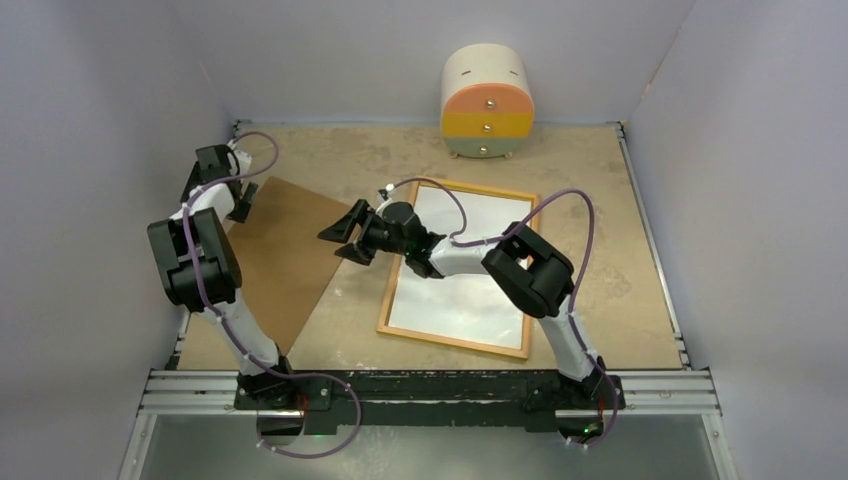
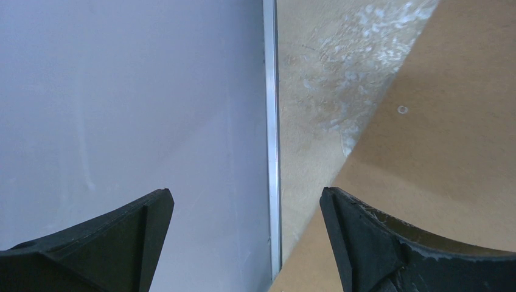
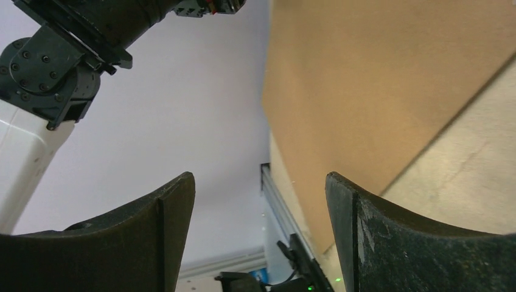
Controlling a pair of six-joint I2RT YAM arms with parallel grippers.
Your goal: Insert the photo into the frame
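Observation:
A brown board [image 1: 280, 250] lies on the left of the table, with my left gripper [image 1: 240, 200] at its upper left corner. In the left wrist view that gripper is open and empty above the board's edge [image 2: 438, 152]. My right gripper [image 1: 345, 240] stands apart-fingered near the board's right edge, with nothing between its fingers; its wrist view shows the board [image 3: 365, 73] beyond them. A wooden frame with a white inside [image 1: 450, 310] lies on the right, partly under my right arm. I see no photo clearly.
A small chest of drawers [image 1: 487, 125] stands at the back. Grey walls [image 1: 120, 130] close in both sides; the left one is near my left gripper. The table's right part is otherwise clear.

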